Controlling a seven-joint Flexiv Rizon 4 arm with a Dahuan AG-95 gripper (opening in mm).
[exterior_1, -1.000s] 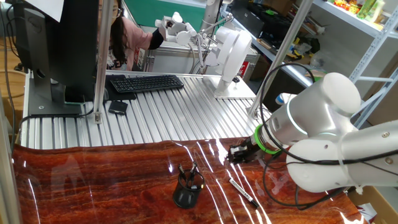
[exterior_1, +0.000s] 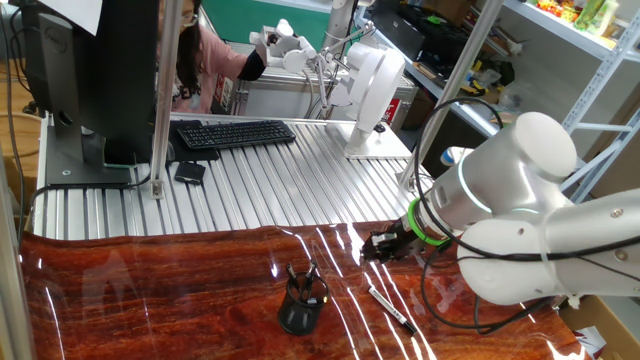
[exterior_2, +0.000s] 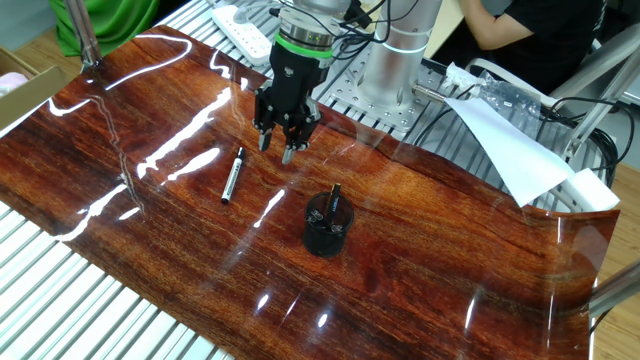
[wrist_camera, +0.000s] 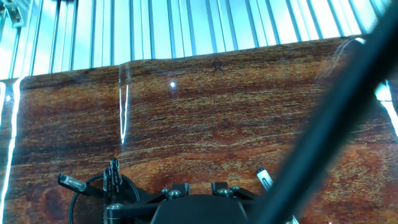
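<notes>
A black mesh pen cup (exterior_1: 300, 317) stands upright on the glossy wood-grain sheet, with a few dark pens (exterior_2: 334, 200) poking out of its top. Apart from it lies a white marker with black ends (exterior_2: 232, 178), seen in exterior view 2 to the left of the cup. My gripper (exterior_2: 276, 149) hangs above the sheet between and behind these two, its fingers spread and nothing between them. At the bottom of the wrist view, the cup (wrist_camera: 129, 190) shows at left and part of the marker (wrist_camera: 265, 178) at right, partly covered by a dark blurred bar.
Beyond the wood-grain sheet (exterior_1: 150, 290) is ribbed metal decking with a keyboard (exterior_1: 235, 134), a monitor (exterior_1: 115, 80) and a white round device (exterior_1: 375, 85). White paper (exterior_2: 510, 150) lies at the right in exterior view 2. The sheet is bare around the cup.
The arm has shifted very slightly, its gripper a touch to the left in exterior view 1. Cup and marker stay put. The person in the background has moved a little.
</notes>
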